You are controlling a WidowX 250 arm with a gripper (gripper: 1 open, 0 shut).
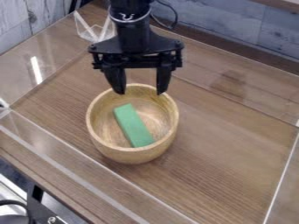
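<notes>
A black robot gripper [140, 86] hangs from the top centre over a pale wooden bowl [162, 144], its two fingers spread apart at the bowl's back rim with nothing seen between them. Inside the bowl lies a green rectangular block [132, 125], lengthwise toward the viewer and slightly left of the bowl's middle.
The wooden table [230, 159] is clear to the left and right of the bowl. A clear plastic item [93, 28] is behind the arm at top left. Grey walls edge the back, and dark cables show at bottom left.
</notes>
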